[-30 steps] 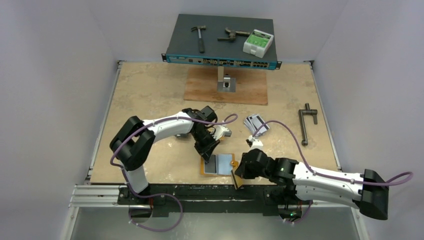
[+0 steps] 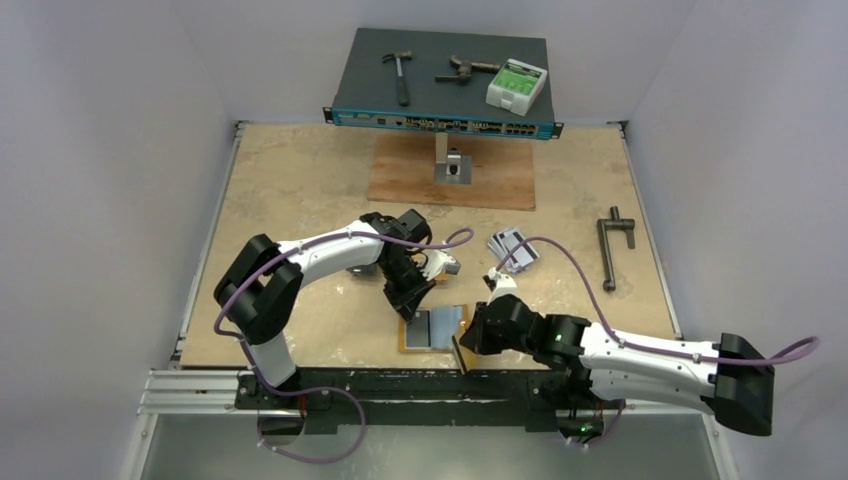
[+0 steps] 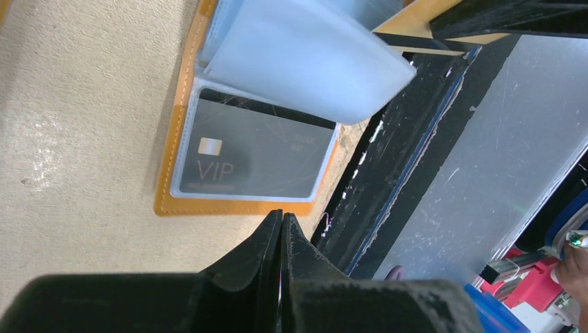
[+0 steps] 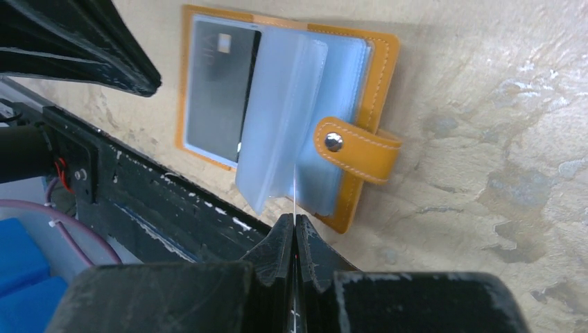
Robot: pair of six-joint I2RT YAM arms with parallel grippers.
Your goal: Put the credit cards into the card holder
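Observation:
The orange card holder (image 3: pixel 166 173) lies unfolded on the table, a grey VIP card (image 3: pixel 256 149) in its near pocket in the left wrist view. One or more clear blue sleeves (image 3: pixel 312 59) are raised and leaning over toward that card. My left gripper is shut with nothing between its fingers, just off the holder's edge by the VIP card. Pinched in my right gripper is a gold card (image 3: pixel 423 21) with a black stripe. The card appears edge-on in the right wrist view, its tip against the raised sleeve; whether it is inside a pocket cannot be told.
Several other cards (image 2: pixel 513 248) lie fanned on the table behind the right arm. The holder's snap strap (image 4: pixel 357 149) sticks out on one side. A metal handle (image 2: pixel 607 250) lies at right, and the table's front edge runs close to the holder.
My right gripper has moved left with the gold card, and the sleeves have lifted and tipped toward the VIP card. The left gripper, still shut, has shifted slightly and no longer overlaps the VIP card.

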